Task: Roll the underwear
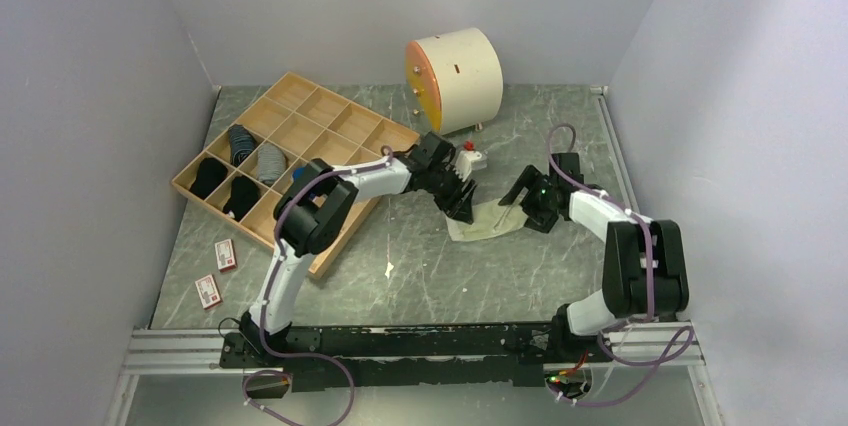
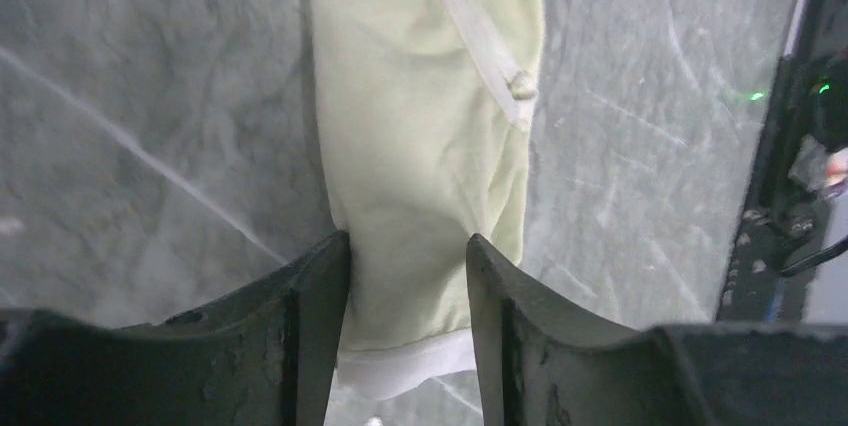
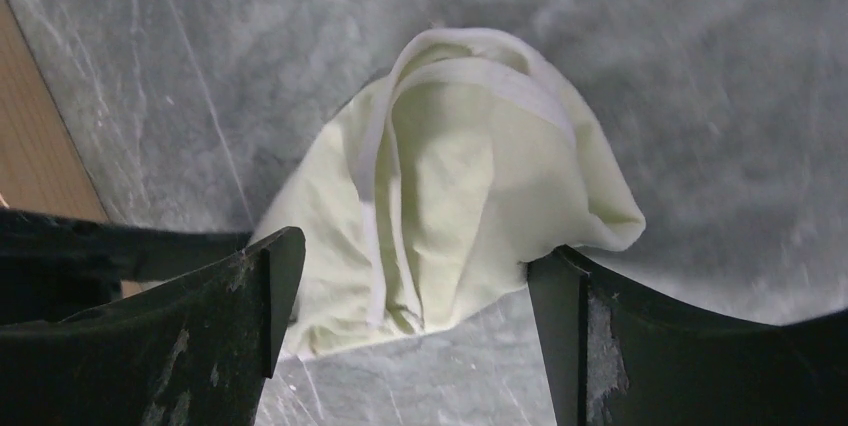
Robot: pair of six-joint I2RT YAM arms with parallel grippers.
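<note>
The pale yellow-green underwear (image 1: 487, 222) lies folded into a strip on the grey marbled table, between both grippers. In the left wrist view its near end, edged by a white band (image 2: 410, 361), passes between the parted fingers of my left gripper. Cloth (image 3: 460, 176) spreads ahead of my right gripper, which stands open around the other end; one finger (image 3: 560, 296) meets or overlaps the fabric's edge. A loose fold with a white hem rises there. Whether the left fingers touch the cloth I cannot tell.
A wooden compartment box (image 1: 300, 133) with rolled dark and grey items stands at the left. Behind the work area is a cream drum (image 1: 460, 76). Two small red-white boxes (image 1: 207, 291) lie front left. The table's front middle is clear.
</note>
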